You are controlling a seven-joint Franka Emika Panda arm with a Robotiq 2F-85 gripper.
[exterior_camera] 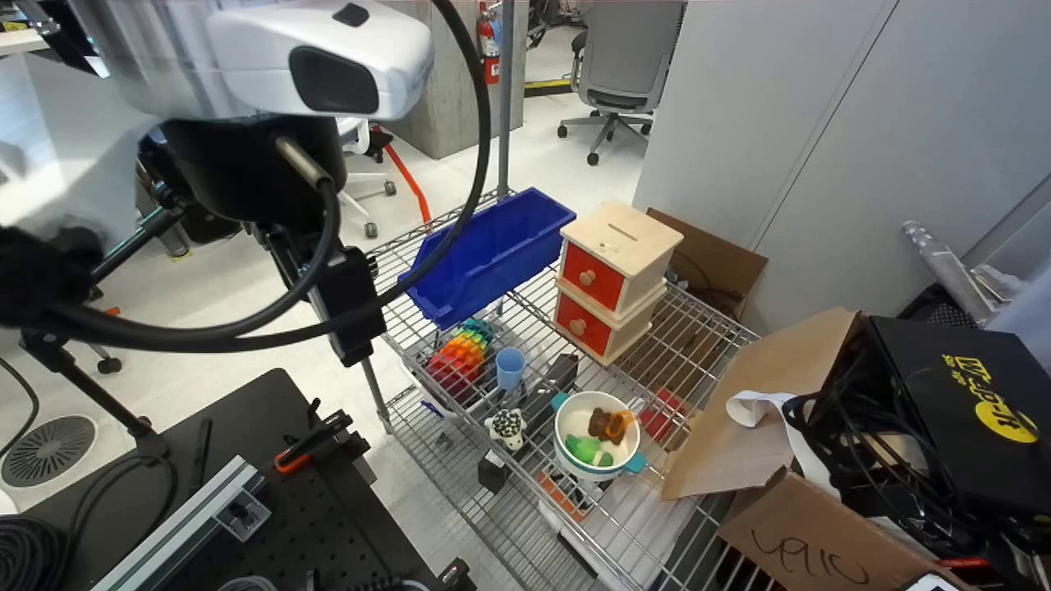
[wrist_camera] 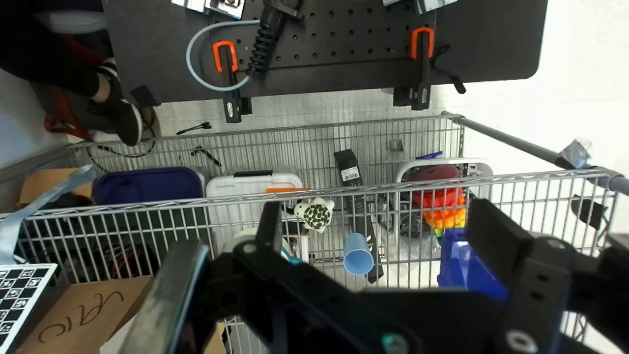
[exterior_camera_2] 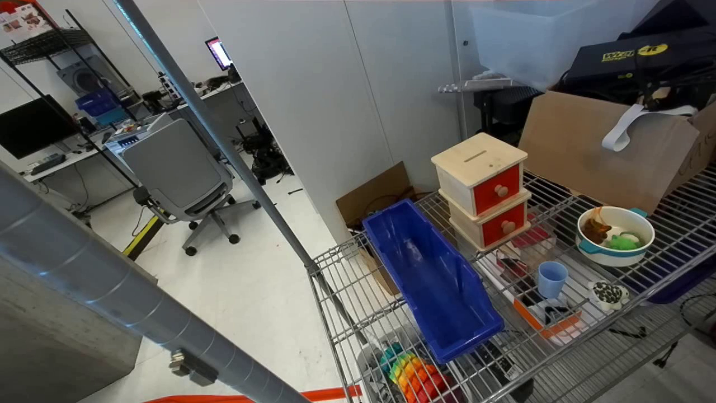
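Observation:
My gripper is open in the wrist view, its fingers wide apart and empty, high above the wire shelf. On that shelf stand a light blue cup (exterior_camera: 509, 368) and a small black-and-white spotted turtle toy (exterior_camera: 507, 428). Beside them is a white bowl (exterior_camera_2: 589, 251) with teal handles; a brown figure (exterior_camera_2: 595, 229) and a green one (exterior_camera_2: 625, 242) lie inside. A blue bin (exterior_camera_2: 433, 282) appears empty. Two stacked wooden boxes (exterior_camera: 608, 249) have red drawer fronts, both closed. In the wrist view my own gripper hides most of the bowl.
An open cardboard box (exterior_camera: 808, 532) full of cables and a black case sits at one end of the shelf. Rainbow-coloured items (wrist_camera: 443, 203) lie below shelf level. A black pegboard table (wrist_camera: 348, 53) with clamps runs alongside, across a gap.

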